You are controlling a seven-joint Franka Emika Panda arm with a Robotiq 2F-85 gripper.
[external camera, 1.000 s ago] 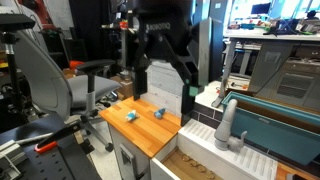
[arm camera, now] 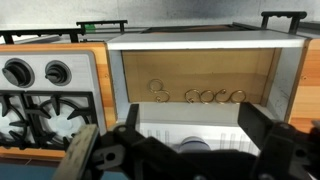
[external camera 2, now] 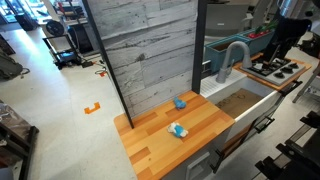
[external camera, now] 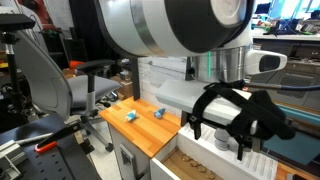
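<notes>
My gripper [external camera: 218, 141] hangs over the open drawer in exterior view 1, its two dark fingertips well apart. The wrist view also has the gripper with a wide gap between its black fingers and nothing held there. Inside the drawer [arm camera: 135, 85], several thin brass-coloured rings [arm camera: 207, 97] lie on a brown wooden bottom. The same drawer's bare bottom [external camera 2: 237, 103] shows in exterior view 2, where the rings are too small to make out.
A stove with black grates [arm camera: 68, 118] and two knobs [arm camera: 57, 73] lies left in the wrist view. The grey faucet [external camera 2: 236, 50] stands behind the drawer. Two small blue items, one of them [external camera 2: 178, 130] partly white, rest on the orange wooden counter [external camera 2: 150, 148].
Over the last second my gripper has come down and moved right in exterior view 1, from above the counter to over the drawer. Its fingers stay apart.
</notes>
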